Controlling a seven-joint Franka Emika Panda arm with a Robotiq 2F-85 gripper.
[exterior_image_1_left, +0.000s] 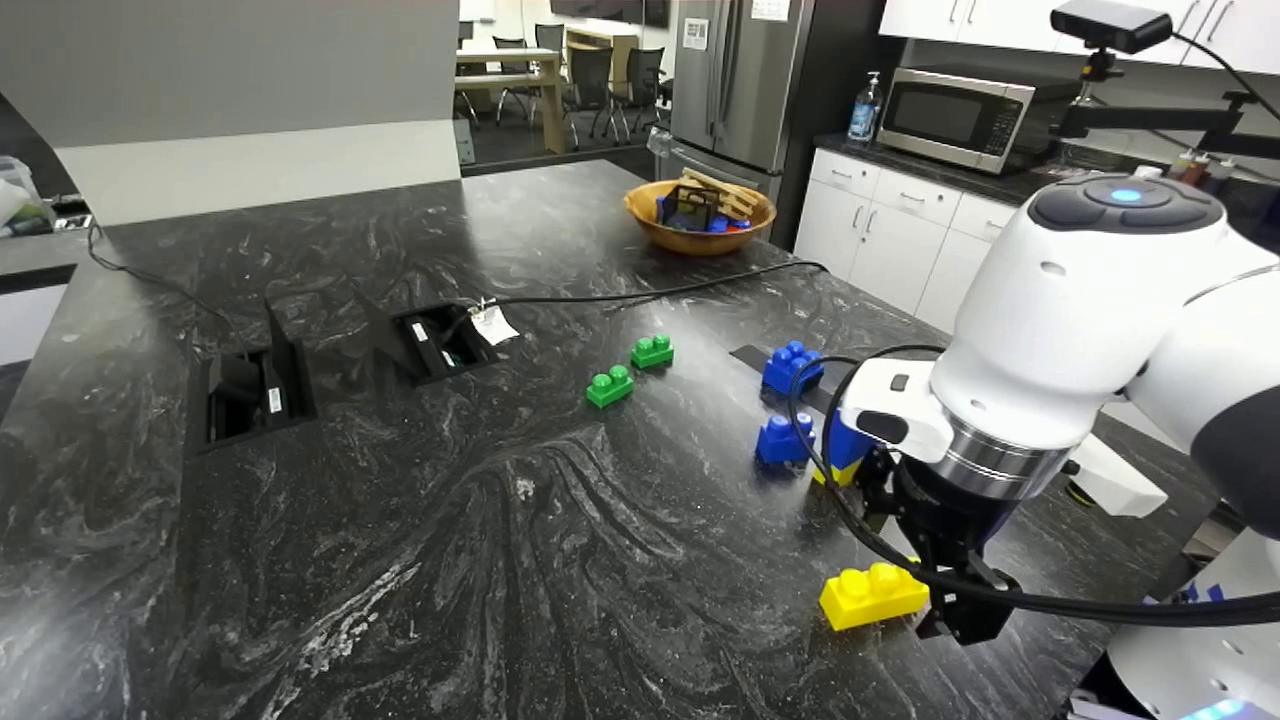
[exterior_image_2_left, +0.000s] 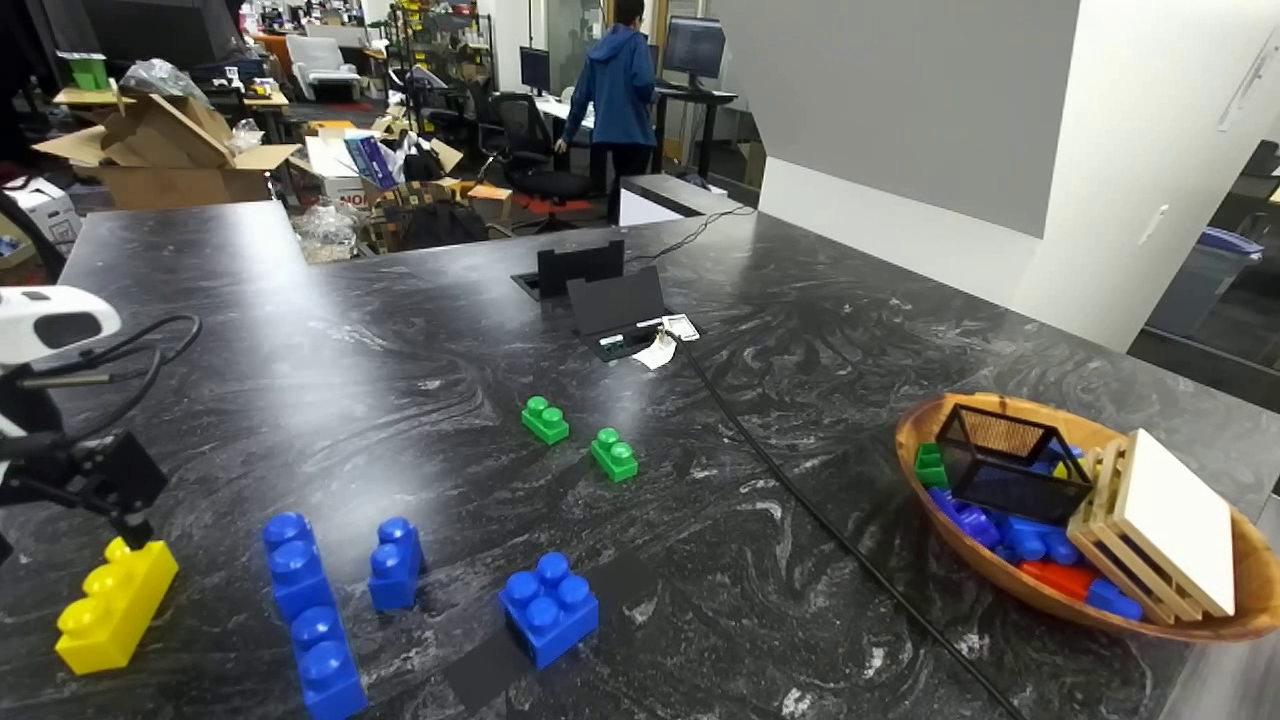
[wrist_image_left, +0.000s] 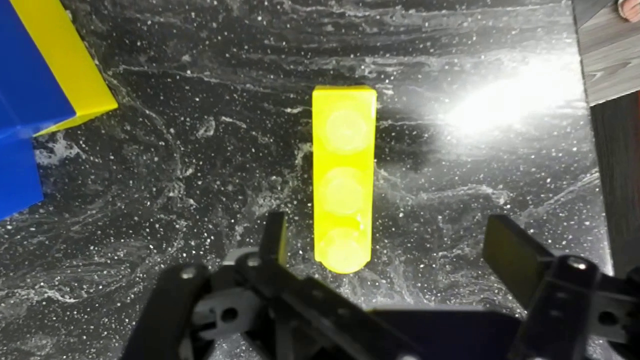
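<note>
A long yellow brick (wrist_image_left: 343, 162) with three studs lies on the dark marbled table in the wrist view, its near end just ahead of the gap between the fingertips. My gripper stands open, nothing between its fingers, the left one closer to the brick than the right. In exterior view 1 the same yellow brick (exterior_image_1_left: 870, 596) is left of my gripper (exterior_image_1_left: 926, 564), which hangs low and partly covers it. Exterior view 2 has the yellow brick (exterior_image_2_left: 116, 606) at lower left, below the dark gripper parts.
Blue bricks on a yellow base (wrist_image_left: 69, 60) stand left of the yellow brick. Blue bricks (exterior_image_2_left: 396, 564) sit nearby, with two small green bricks (exterior_image_2_left: 545, 420) farther off. A wooden bowl (exterior_image_2_left: 960, 528) holds assorted blocks. The table's left side is clear in exterior view 1.
</note>
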